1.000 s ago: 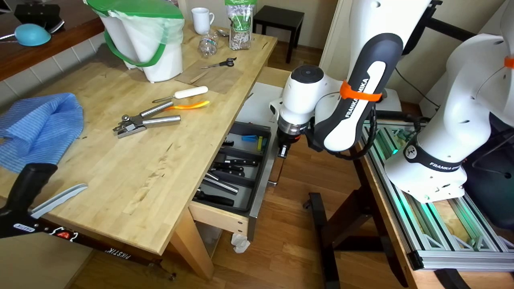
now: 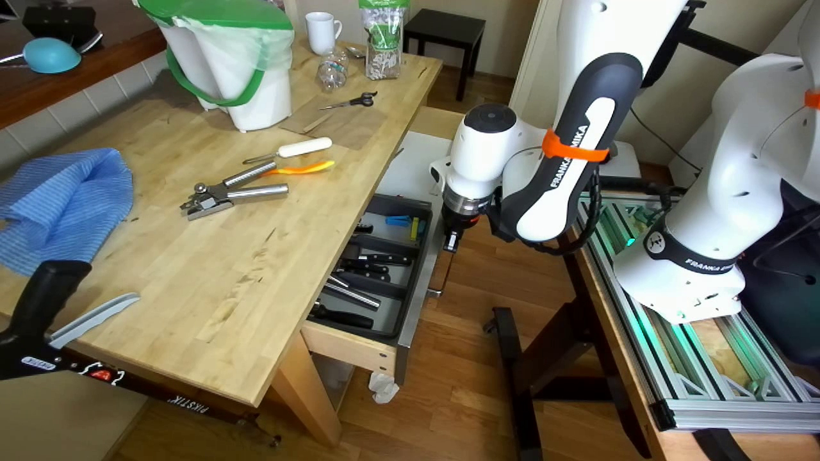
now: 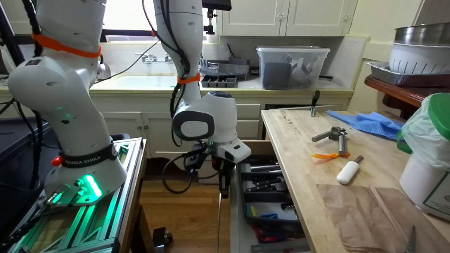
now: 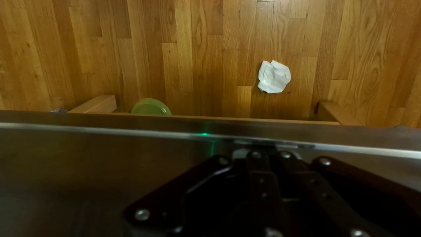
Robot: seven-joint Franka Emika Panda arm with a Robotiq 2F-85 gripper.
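Note:
The drawer [image 2: 412,326] stands pulled out from under the wooden table, knives and other utensils in its black tray [image 3: 242,200]. A long thin bar handle [image 2: 439,285] runs along its metal front. At that front, on the outer side, my gripper [image 2: 451,244] points downward beside the end of the handle's visible stretch. In the wrist view the black fingers [image 4: 258,168] lie together against the dark drawer front [image 4: 98,166]; nothing shows between them. The handle [image 3: 219,219] appears right below the gripper [image 3: 224,194] in exterior view 2, though whether they touch is unclear.
On the tabletop [image 2: 230,284] lie a metal press [image 2: 230,192], a white-handled peeler [image 2: 303,147], scissors [image 2: 353,100] and a blue cloth [image 2: 69,203]. A white bucket [image 2: 261,100] stands at the back. Crumpled paper [image 4: 274,77] rests on the floor, a round green object not far from it.

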